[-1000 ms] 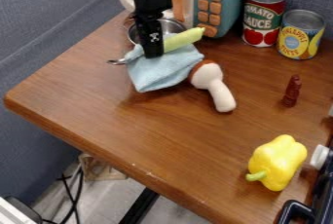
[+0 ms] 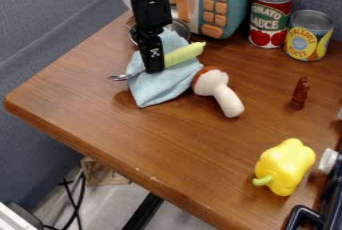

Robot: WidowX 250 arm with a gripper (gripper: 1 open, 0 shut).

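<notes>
The black gripper [image 2: 152,56] reaches down from the top of the view onto a light blue cloth [image 2: 162,86] lying crumpled on the wooden table. A pale green vegetable [image 2: 183,54] lies across the cloth at the gripper's right side. The handle of a metal utensil [image 2: 120,76] sticks out to the left, and a metal pot [image 2: 177,28] is partly hidden behind the arm. I cannot tell whether the fingers are shut on the cloth or the vegetable.
A mushroom-like toy [image 2: 222,94], a small red figure [image 2: 299,94] and a yellow pepper [image 2: 283,167] lie to the right. Two cans [image 2: 270,19] and a teal toy appliance [image 2: 221,4] stand at the back. The left and front table are clear.
The gripper has moved slightly down and toward the front, and the cloth, green vegetable and utensil handle have shifted down with it.
</notes>
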